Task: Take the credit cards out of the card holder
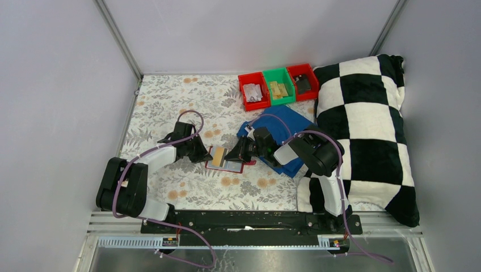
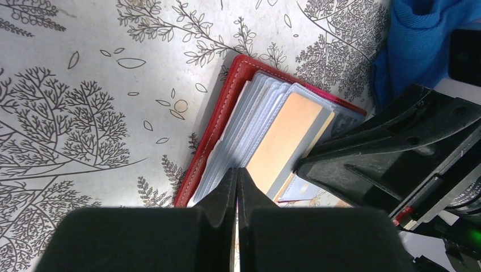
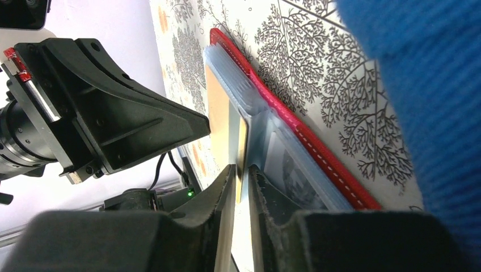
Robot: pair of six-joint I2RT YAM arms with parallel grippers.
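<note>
The card holder (image 2: 224,106) lies spread out on the patterned table, red-edged with clear sleeves. A tan card with a grey stripe (image 2: 286,133) rests in it. My left gripper is shut with nothing between its fingers, and its tips are at the tan card's lower left edge. From the other side, my right gripper is slightly open at the striped end of the tan card (image 3: 218,107). The card's thin edge shows in its narrow gap, and any contact there is hard to judge. Both grippers cover part of the holder (image 1: 224,169) in the top view.
A blue cloth (image 1: 290,126) lies beneath and behind the right arm. Red (image 1: 245,97) and green (image 1: 291,90) bins stand at the back, and a checkered cushion (image 1: 363,102) fills the right side. The table's back left is clear.
</note>
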